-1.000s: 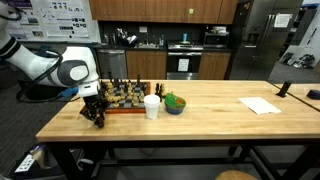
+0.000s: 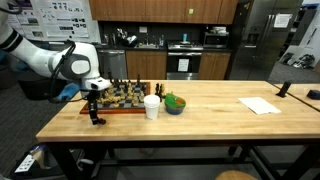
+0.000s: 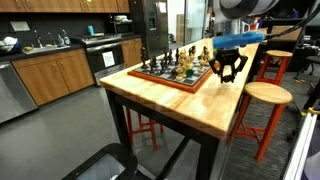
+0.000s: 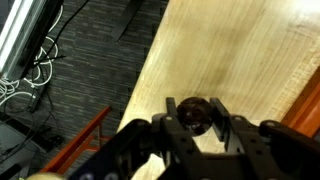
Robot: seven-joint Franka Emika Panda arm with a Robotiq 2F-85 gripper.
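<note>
A small dark round-topped piece, like a chess piece seen from above, sits between the fingertips in the wrist view. My gripper is shut on it. In the first exterior view the gripper is low over the near left part of the table, in front of the chess board. From the side, the gripper points down beside the near edge of the board, which carries dark and tan pieces. Whether the held piece touches the table is too small to tell.
A white cup and a green-blue bowl stand right of the board. White paper lies farther right on the wooden table. Between bowl and paper the top is clear. A stool stands beside the table.
The arm's wrist has shifted slightly right and its pose has changed above the table's near left part. The fingertips stay close to the same spot. Board, cup and bowl have not moved.
</note>
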